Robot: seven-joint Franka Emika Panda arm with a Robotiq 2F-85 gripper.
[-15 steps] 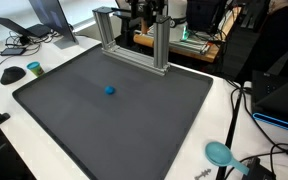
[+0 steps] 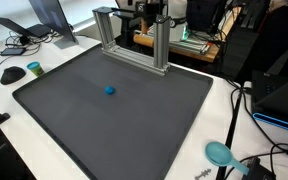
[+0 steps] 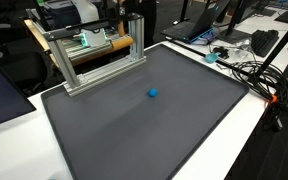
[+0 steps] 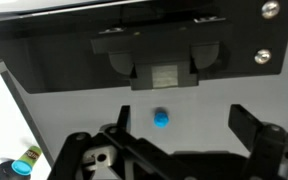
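Note:
A small blue round object (image 2: 110,90) lies on the dark grey mat (image 2: 74,115), left of its middle. The second exterior view shows the same blue object (image 3: 152,93) towards the far side. From above, in the wrist view, the blue object (image 4: 161,119) appears between the fingers, well below them. My gripper is open, and its fingers stand wide apart with nothing held. In the exterior views the gripper's fingertips are not clearly visible.
A metal frame (image 2: 134,54) stands along the mat's far edge; its dark bar (image 4: 54,55) crosses the wrist view. A green cup (image 2: 35,69) and a black object (image 2: 13,75) sit beside the mat. A turquoise object (image 2: 219,154) is near right. Most of the mat is clear.
The blue object and the mat have not moved. At the top, behind the metal frame, the dark arm parts have shifted slightly.

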